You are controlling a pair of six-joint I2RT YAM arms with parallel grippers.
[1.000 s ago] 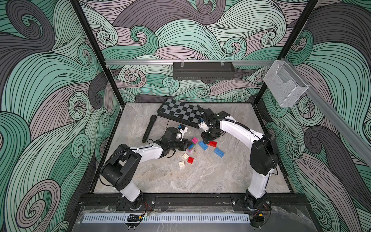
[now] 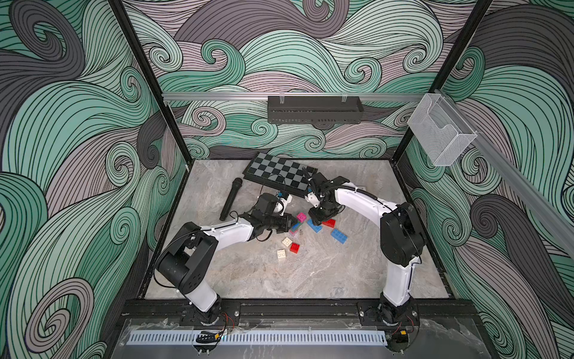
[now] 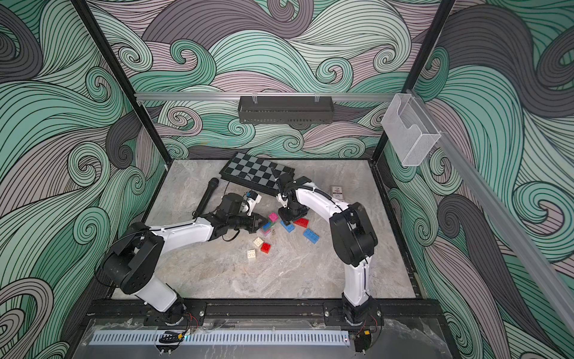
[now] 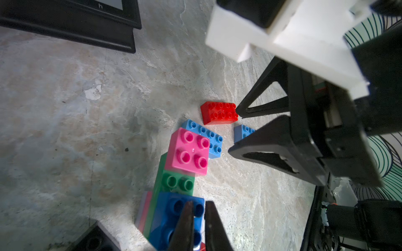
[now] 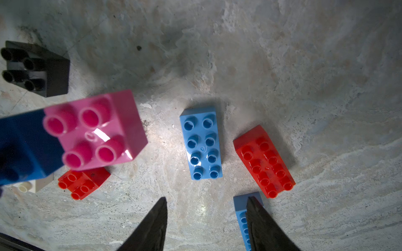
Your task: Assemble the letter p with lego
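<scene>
A stack stands mid-table: a pink brick (image 4: pixel 188 151) and a dark blue brick (image 4: pixel 163 215) sit at opposite ends of a green brick (image 4: pixel 178 180), with a pale pink edge (image 4: pixel 142 207) below. My left gripper is right over the blue brick, its fingertips slightly apart; part of the brick shows behind them, and contact cannot be judged. My right gripper is open and empty above the table. In the right wrist view, a light blue long brick (image 5: pixel 201 144) and a red long brick (image 5: pixel 264 162) lie ahead of its fingers.
Another blue brick (image 2: pixel 339 235) lies at the right, partly behind a right finger in its wrist view. Several small bricks lie nearby: black (image 5: pixel 39 69), red (image 2: pixel 294 247), white (image 2: pixel 281 253). A chessboard (image 2: pixel 281 170) and microphone (image 2: pixel 231 198) lie farther back. The front table is clear.
Over the last second my right arm has swung left, and its gripper now partly covers the light blue brick in the top left view. My left gripper has shifted only slightly.
</scene>
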